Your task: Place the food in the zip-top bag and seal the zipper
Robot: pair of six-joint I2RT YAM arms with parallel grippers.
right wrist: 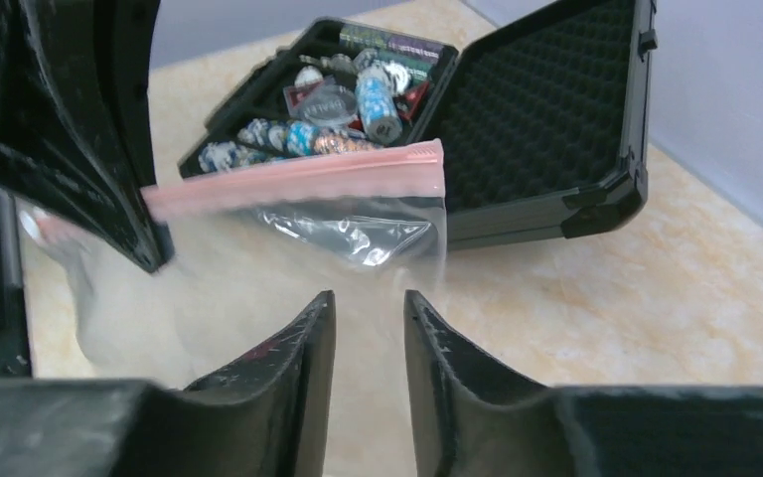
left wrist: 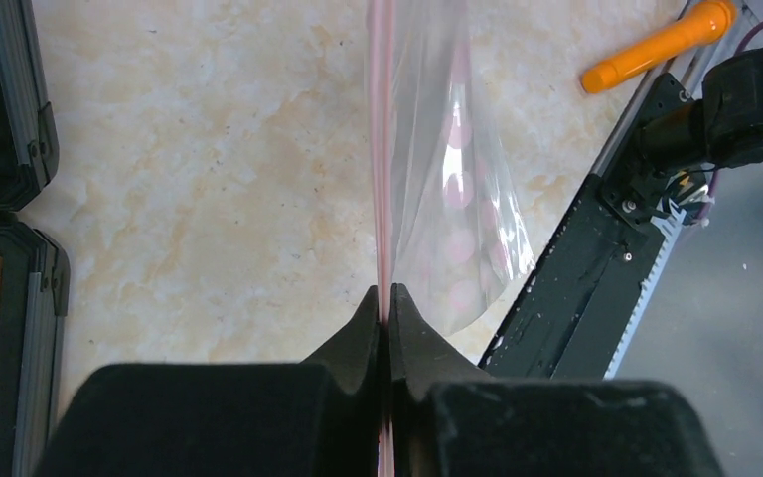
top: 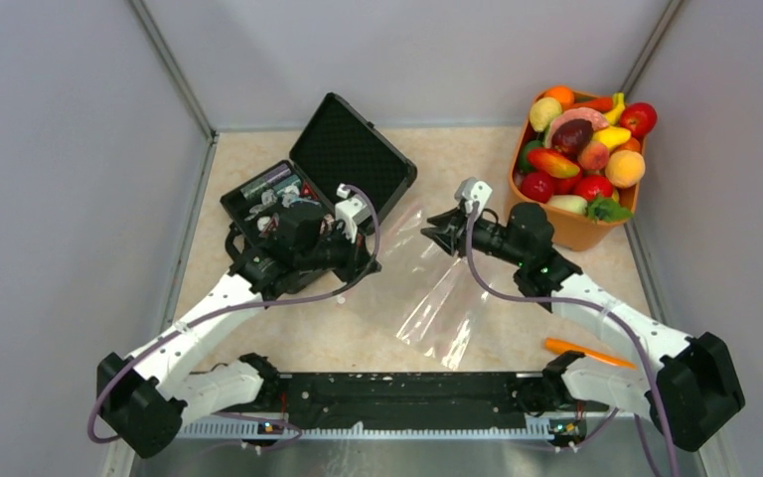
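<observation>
The clear zip top bag spreads over the middle of the table, its pink zipper strip raised. My left gripper is shut on that strip, which runs straight up between its fingers in the left wrist view. My right gripper stands part open in front of the bag, near the free end of the strip, with nothing clearly held. The food, fruit, vegetables and meat, is heaped in an orange bin at the back right.
An open black case with small items stands at the back left, close behind my left gripper. An orange carrot-like piece lies at the front right edge. Walls surround the table.
</observation>
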